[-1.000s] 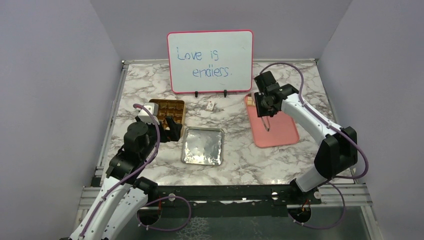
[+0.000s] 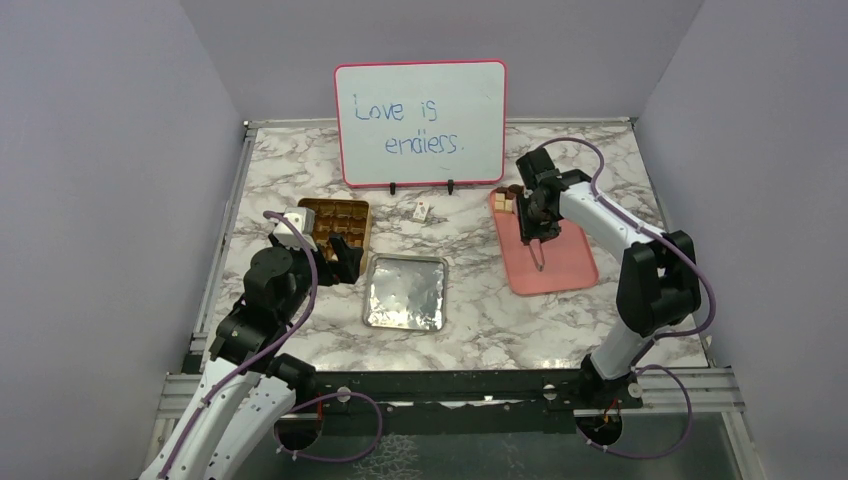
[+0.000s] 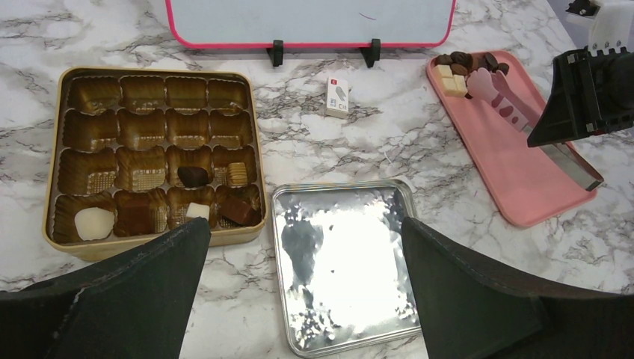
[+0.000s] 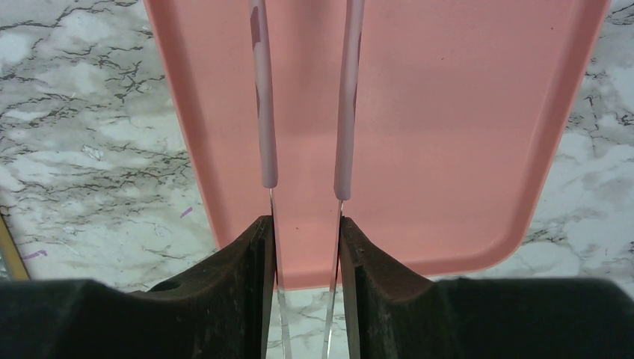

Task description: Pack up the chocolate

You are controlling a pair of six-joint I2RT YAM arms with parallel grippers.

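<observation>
Low over the pink tray [image 2: 555, 275], my right gripper is shut on the pink-tipped tongs, whose arms stand apart in the right wrist view. The tips lie close to dark and cream chocolates [image 3: 451, 81] at the tray's far left corner; whether they touch is unclear, and no chocolate shows between them. At the left, the gold box [image 3: 153, 153] holds several chocolates, among them a white one [image 3: 94, 224] and a dark one [image 3: 193, 176]; its back rows are empty. My left gripper is open above the table, nothing between its fingers.
An empty silver tray [image 2: 405, 292] lies between the gold box and the pink tray. Behind it sits a small white box [image 2: 421, 212]. A whiteboard [image 2: 420, 125] stands at the back. Bare marble separates the silver and pink trays.
My right gripper moved a little right and toward the front with the tongs, exposing more of the chocolates at the corner. The left arm barely shifted.
</observation>
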